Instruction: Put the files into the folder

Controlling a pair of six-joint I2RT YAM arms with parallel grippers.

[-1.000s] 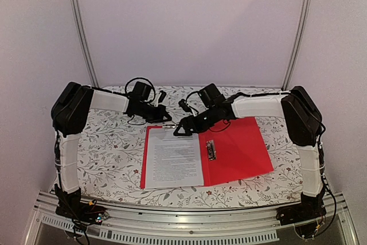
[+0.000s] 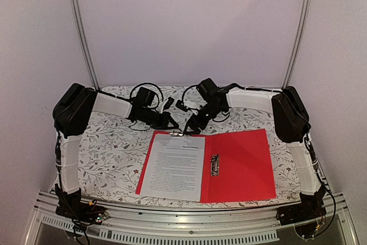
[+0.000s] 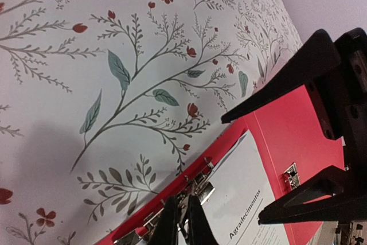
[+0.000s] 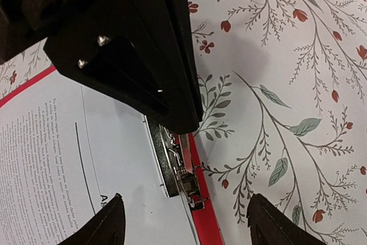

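Note:
An open red folder lies on the table, a white printed sheet on its left half under the metal clip along that half's far edge. My left gripper is shut at the clip, its fingertips low in the left wrist view; whether anything thin is between them is unclear. My right gripper hangs just over the clip's right end, fingers apart, with nothing visible between its fingers.
A second metal clip sits near the folder's spine. The flowered table is clear to the left and behind; side walls and a metal rail border it.
The folder and sheet have shifted toward the front edge. My left gripper has moved slightly to the front and right.

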